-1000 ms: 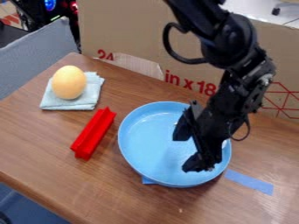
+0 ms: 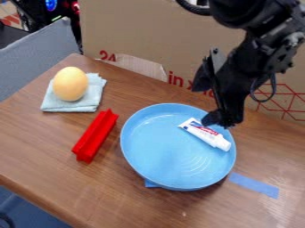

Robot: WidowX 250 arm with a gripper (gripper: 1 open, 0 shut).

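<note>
A white toothpaste tube (image 2: 205, 134) with red and blue print lies on the blue plate (image 2: 167, 160), toward its back right. Above and behind it is my open black gripper (image 2: 215, 96), with nothing visible between its fingers; its lower finger reaches down near the tube's upper end. A yellow egg-shaped object (image 2: 70, 84) sits on a folded pale blue cloth (image 2: 71, 101) at the left, and a red holder-like piece (image 2: 95, 135) lies left of the plate.
A cardboard box (image 2: 149, 40) stands along the back of the wooden table (image 2: 84, 178). A grey padded edge (image 2: 30, 62) borders the left. Blue tape (image 2: 255, 185) lies right of the plate. The front of the table is clear.
My gripper has risen from low over the plate toward the back and upper right, uncovering the toothpaste tube, which now lies on the plate.
</note>
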